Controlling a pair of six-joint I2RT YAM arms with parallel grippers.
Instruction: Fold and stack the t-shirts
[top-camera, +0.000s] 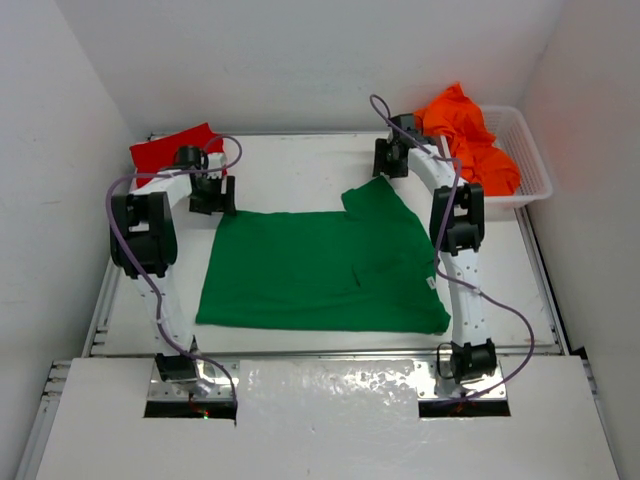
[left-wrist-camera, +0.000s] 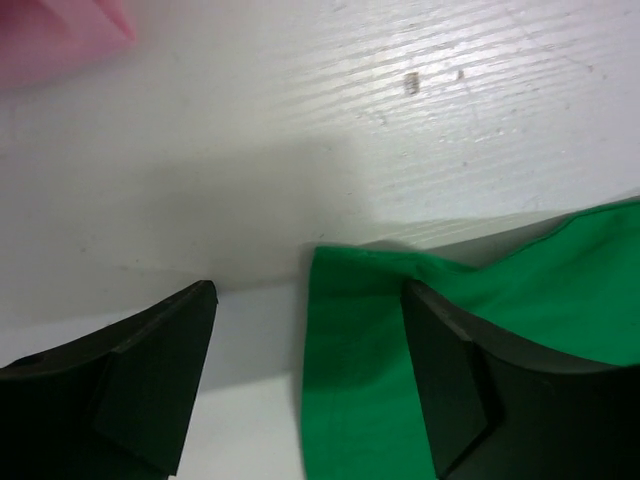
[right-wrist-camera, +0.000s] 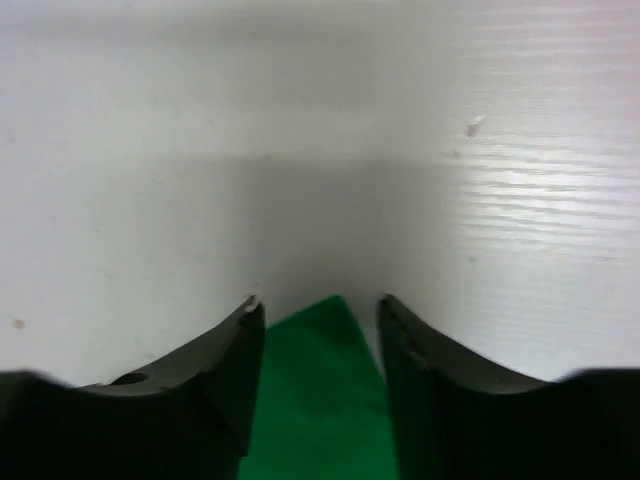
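Observation:
A green t-shirt (top-camera: 300, 275) lies spread over the middle of the table, partly folded, its far edge toward the back wall. At its far left corner is my left gripper (top-camera: 230, 207); in the left wrist view the cloth corner (left-wrist-camera: 350, 280) lies between the parted fingers, close to the right one. My right gripper (top-camera: 383, 177) hovers at the tip of the cloth that juts out at the back. In the right wrist view this green tip (right-wrist-camera: 325, 335) sits between the fingers, which are part open. Neither gripper visibly clamps the cloth.
A folded red cloth (top-camera: 165, 150) rests at the back left, partly behind my left arm. At the back right stands a white basket (top-camera: 535, 165) with orange cloth (top-camera: 460, 125) hanging over its side. The back middle of the table is bare.

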